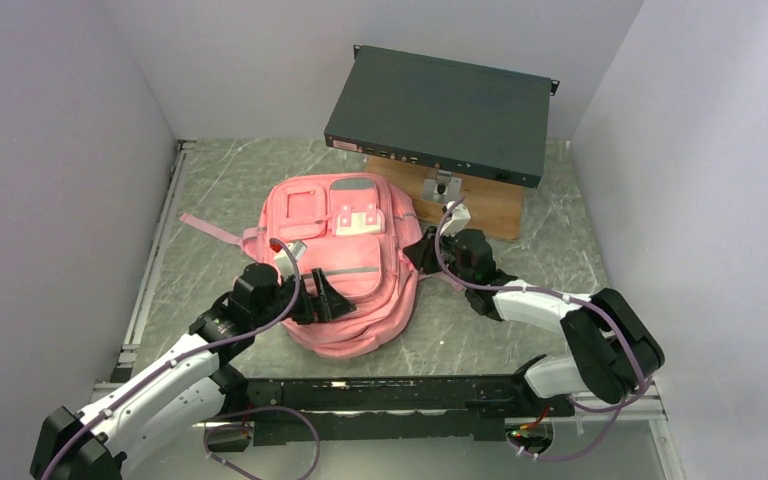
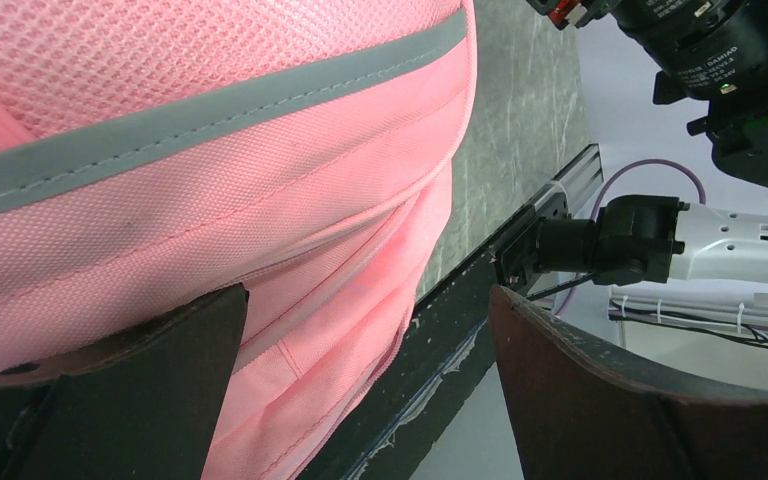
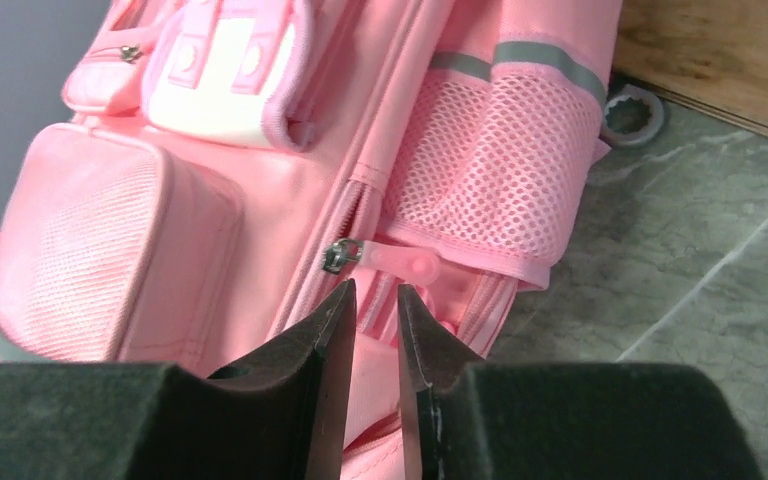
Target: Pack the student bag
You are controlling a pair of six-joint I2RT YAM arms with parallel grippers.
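The pink backpack point(image 1: 310, 205) lies on its back on the marbled surface, front pockets up. Over its lower front pocket my left gripper point(image 1: 332, 300) is open, and in the left wrist view grey-striped fabric point(image 2: 160, 250) shows beyond and between its wide-spread fingers. My right gripper is at the bag's right side, its fingers parted by a narrow gap. Just past those fingertips sits a zipper pull point(image 3: 400, 261) with a dark metal slider; it does not look gripped. The bag's inside is hidden.
A dark flat box point(image 1: 440, 115) on a metal stand rises over a wooden board point(image 1: 495, 205) behind the bag. A mesh side pocket point(image 3: 500, 160) lies beside the zipper. Open surface point(image 1: 460, 345) shows right of the bag.
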